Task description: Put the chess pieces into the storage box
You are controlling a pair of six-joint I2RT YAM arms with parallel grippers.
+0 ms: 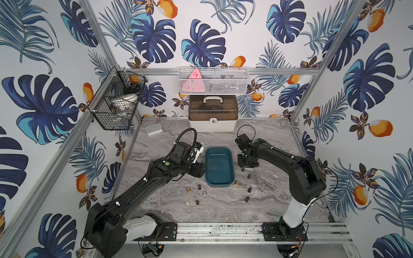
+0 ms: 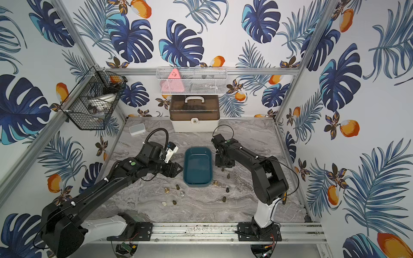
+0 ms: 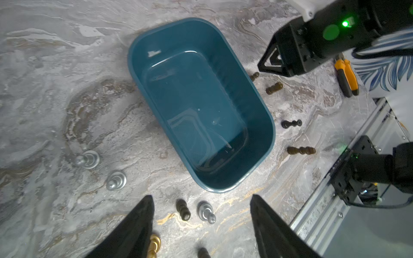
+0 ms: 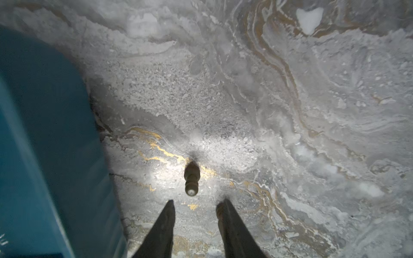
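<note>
The storage box (image 1: pixel 219 184) is a teal open tray mid-table; its floor (image 3: pixel 202 101) looks bare in the left wrist view. Left of it, my left gripper hangs above the table, fingers apart and nothing between them. Silver pieces (image 3: pixel 88 159) stand beside the box, with a dark piece (image 3: pixel 183 210) and a gold piece (image 1: pixel 188 190) nearer the front. To the box's right, my open right gripper is above a dark piece (image 4: pixel 191 178); another dark piece (image 4: pixel 220 211) is partly behind its right finger.
Right of the box, more dark pieces (image 1: pixel 249 190) and a gold piece (image 1: pixel 237 183) lie scattered. A lidded brown-and-white case (image 1: pixel 213 124) stands at the back wall. Orange pliers (image 3: pixel 346 76) are at the right edge. The table's back right is bare.
</note>
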